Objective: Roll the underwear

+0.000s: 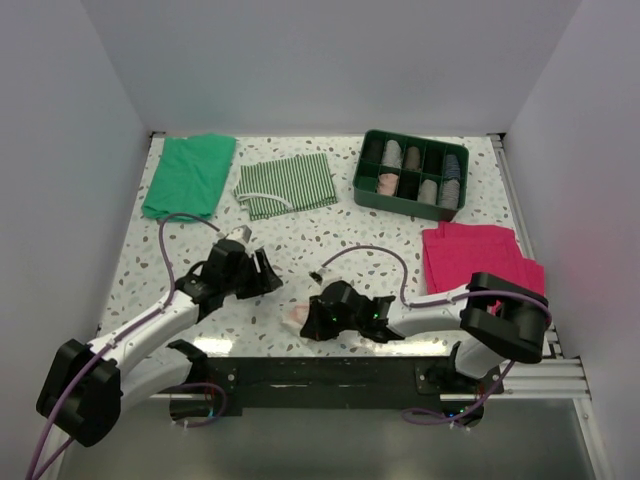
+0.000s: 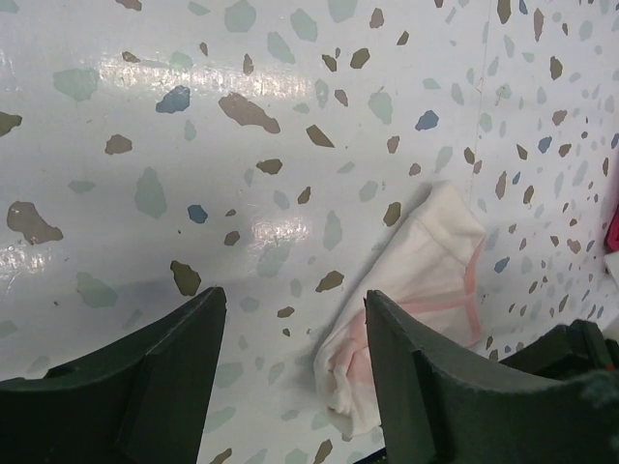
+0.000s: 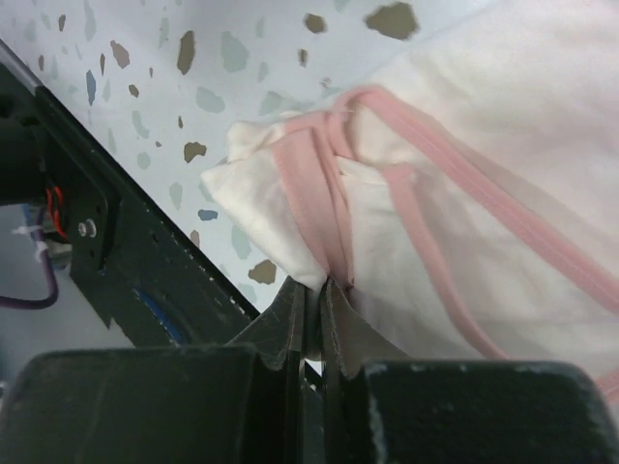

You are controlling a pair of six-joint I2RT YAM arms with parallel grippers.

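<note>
The white underwear with pink trim (image 2: 435, 271) lies crumpled on the speckled table near its front edge, mostly hidden under the right arm in the top view. My right gripper is shut on a bunched end of it, pink band and white cloth pinched between the fingertips. My left gripper is apart from the cloth, to the left of it, its fingers parted with nothing between them.
A green cloth (image 1: 186, 175), a striped cloth (image 1: 285, 185) and a green divided box of rolled items (image 1: 405, 205) stand at the back. Red cloths (image 1: 480, 260) lie at the right. The table's centre is clear.
</note>
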